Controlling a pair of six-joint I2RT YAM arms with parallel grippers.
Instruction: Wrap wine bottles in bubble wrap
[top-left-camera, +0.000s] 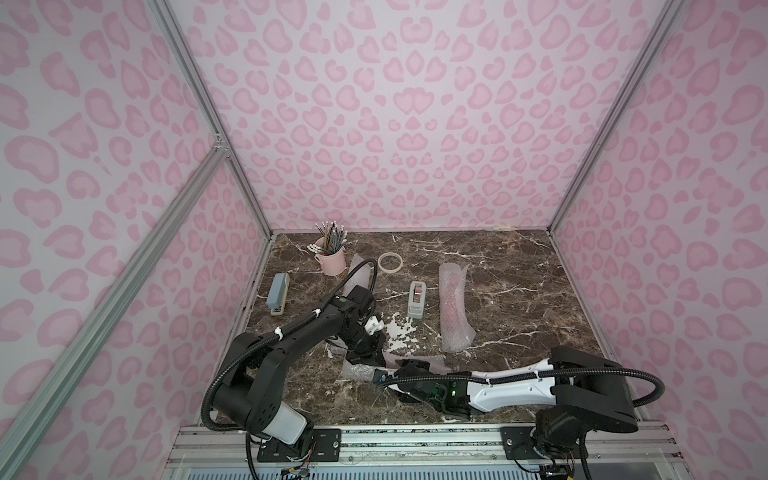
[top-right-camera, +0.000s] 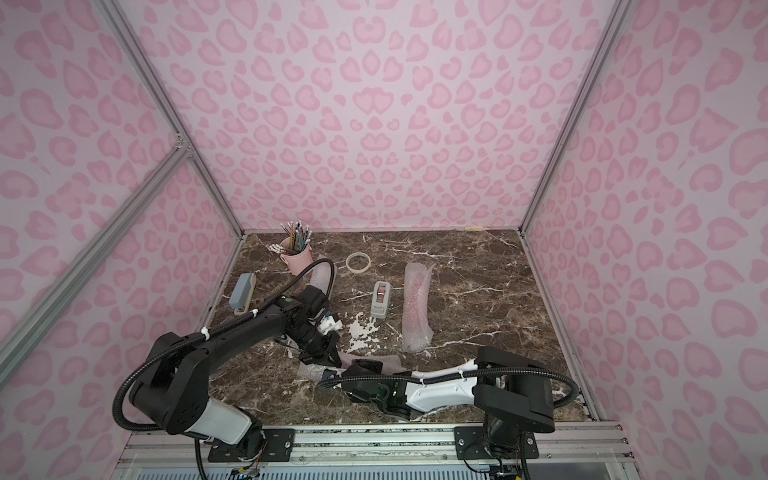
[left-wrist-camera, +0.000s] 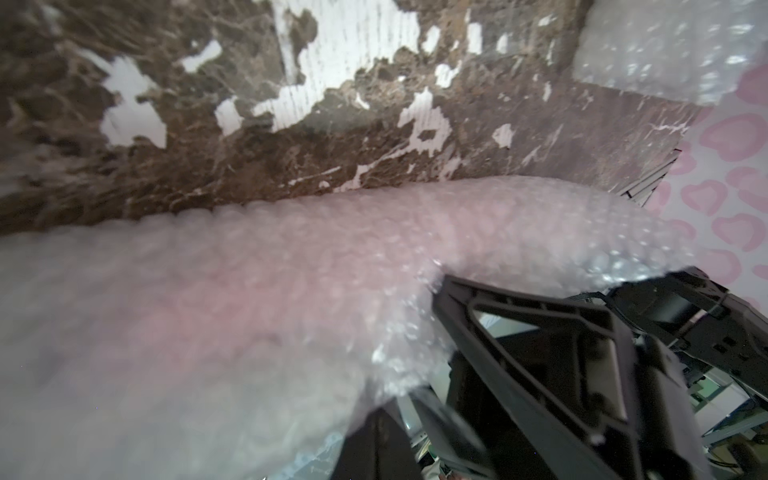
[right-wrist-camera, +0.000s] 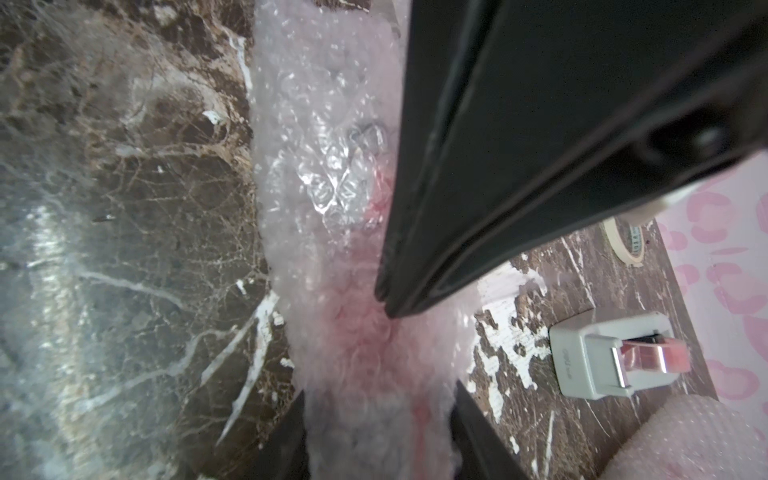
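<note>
A bubble-wrapped bundle (right-wrist-camera: 336, 200) with pink showing through lies crosswise at the table's front, under both grippers. My left gripper (top-left-camera: 372, 356) is over it from the left; in the left wrist view its dark fingers are shut at the wrap's (left-wrist-camera: 240, 296) edge, nothing clearly between them. My right gripper (top-right-camera: 345, 380) is low on the same bundle, its fingers either side of the wrap in the right wrist view, part open. A second wrapped bundle (top-left-camera: 454, 308) lies upright along the table's right-centre, and a further wrap piece (top-left-camera: 357, 276) sits behind my left arm.
A tape dispenser (top-left-camera: 417, 300), tape ring (top-left-camera: 389, 256), pink pen cup (top-left-camera: 330, 262) and blue-grey stapler-like tool (top-left-camera: 278, 293) stand behind the grippers. White scuffed patches mark the middle. The back right of the table is clear.
</note>
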